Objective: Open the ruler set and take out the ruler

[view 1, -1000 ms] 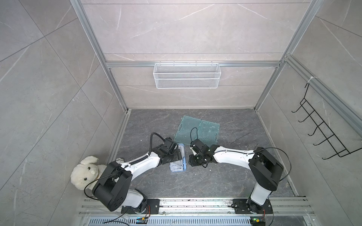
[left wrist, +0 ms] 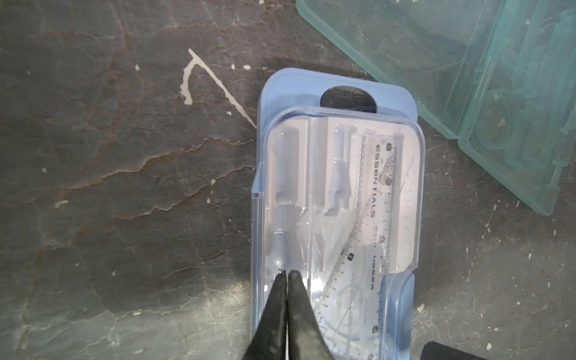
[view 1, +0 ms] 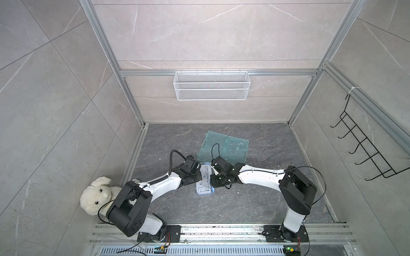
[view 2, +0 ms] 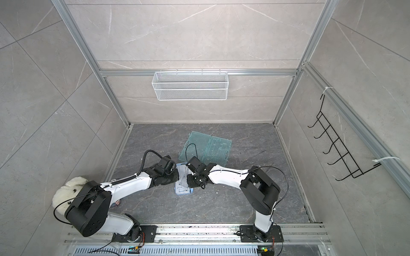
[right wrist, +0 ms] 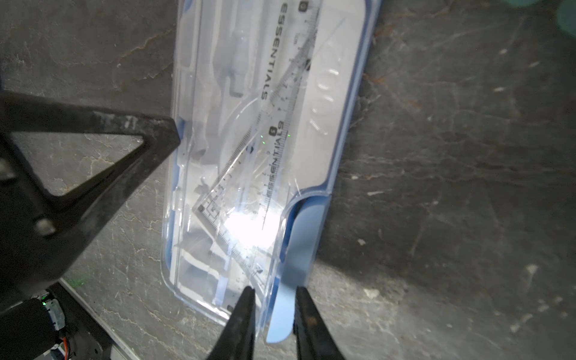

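The ruler set is a light blue case point(left wrist: 282, 90) with a clear lid, lying flat on the floor between both arms. Through the lid show a clear ruler point(left wrist: 384, 240) and a triangle point(right wrist: 210, 207). In the left wrist view the lid sits offset from the blue base's top end, leaving a blue strip bare. My left gripper is shut over the case, nothing visible between its fingers. At the case's right edge, my right gripper is part open, its fingertips on either side of the lid's edge and blue tab point(right wrist: 294, 270); contact cannot be judged.
An open teal case point(view 1: 224, 147) lies flat just behind the ruler set. A white plush toy point(view 1: 96, 196) sits at the far left. The wire basket point(view 1: 211, 86) hangs on the back wall. Floor to the right and in front is free.
My right gripper has moved left to the case's edge. The case has shifted slightly right, and the left arm is nearly in the same place.
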